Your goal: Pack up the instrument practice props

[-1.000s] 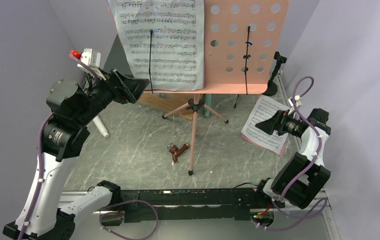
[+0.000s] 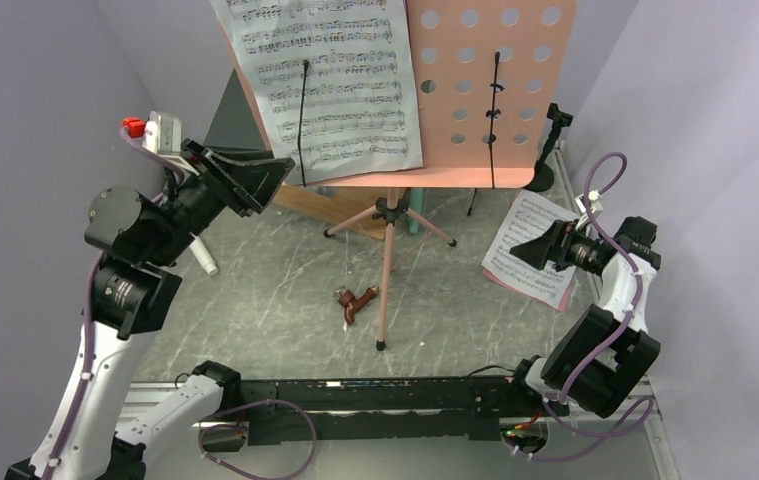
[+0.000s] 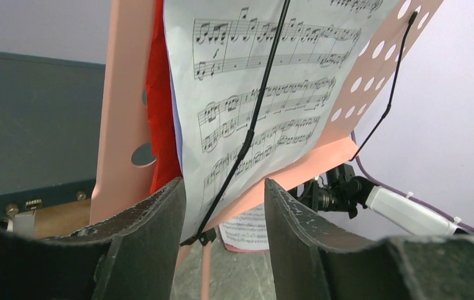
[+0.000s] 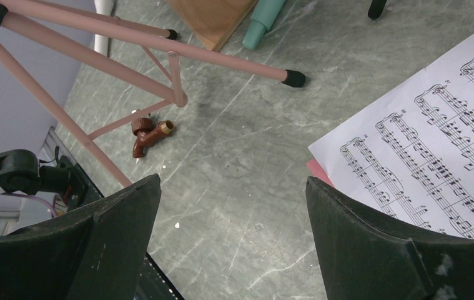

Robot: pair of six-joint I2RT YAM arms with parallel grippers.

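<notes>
Sheet music (image 2: 330,95) leans on the pink music stand (image 2: 485,110), slightly tilted, under a thin black retaining arm (image 2: 302,120). Behind it, a red folder edge (image 3: 162,100) shows in the left wrist view. My left gripper is open at the stand's lower left corner; its fingers frame the sheet's lower edge, and I cannot tell whether they touch it. Down at the right, another sheet (image 4: 428,144) lies on the floor over something pink. Above that sheet hangs my right gripper, open, with only bare floor between its fingers.
The stand's tripod legs (image 2: 388,270) spread over the middle floor. A brown pipe-like object (image 2: 357,303) lies beside one leg. Behind are a wooden board (image 2: 330,207) and a teal object (image 4: 264,22); a white tube (image 2: 202,254) lies at left. Grey floor in front is mostly clear.
The sheet on the stand has turned slightly, its lower right corner swinging right and up. My left arm has shifted a little, its wrist moving left. The right arm stays still.
</notes>
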